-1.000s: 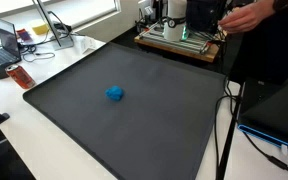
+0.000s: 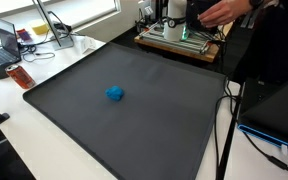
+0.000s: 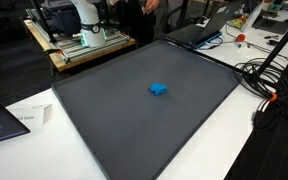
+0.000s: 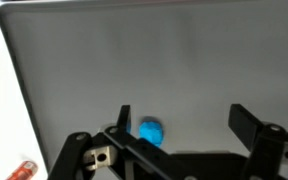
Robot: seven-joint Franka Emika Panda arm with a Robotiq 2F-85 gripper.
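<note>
A small bright blue object [image 2: 114,93] lies on the dark grey mat [image 2: 164,110]. In the second exterior view the blue object [image 3: 158,89] sits near the middle of the mat, flat and irregular in outline. My gripper stands open in the wrist view, its black fingers wide apart with the blue object seen between them, nearer the left one. Low in that view, the blue object [image 4: 151,132] shows just beyond the gripper's body, nearer the left finger, and is partly hidden. It is too small to tell exactly what it is.
An orange-red can [image 2: 21,77] stands on the white table left of the mat, with a laptop [image 2: 4,45] behind. A person's hand [image 2: 224,12] is at the far right. Cables [image 3: 264,80] lie past the mat's edge. Most of the mat is bare.
The person's hand has shifted left at the top right of the first exterior view. The blue object has stayed in place.
</note>
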